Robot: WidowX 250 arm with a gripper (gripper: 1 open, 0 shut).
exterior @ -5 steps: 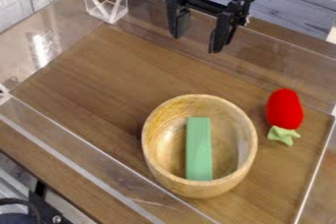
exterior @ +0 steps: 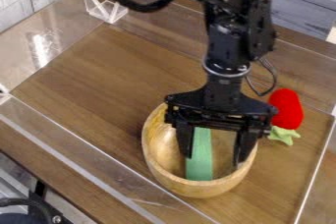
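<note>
My black gripper [exterior: 215, 138] is down over a tan wooden bowl [exterior: 167, 166], open, its two fingers on either side above a green oblong object [exterior: 198, 169] inside the bowl. The arm hides the upper part of the bowl and part of the green object.
A red object [exterior: 288, 107] with a pale green leafy piece [exterior: 284, 136] lies right of the bowl. The wooden table [exterior: 73, 85] is clear on the left. A clear plastic piece [exterior: 106, 4] is at the back left, near the table's edge.
The arm has come down from the back of the table toward the front, and my gripper is now over the bowl. The bowl and other objects look unmoved.
</note>
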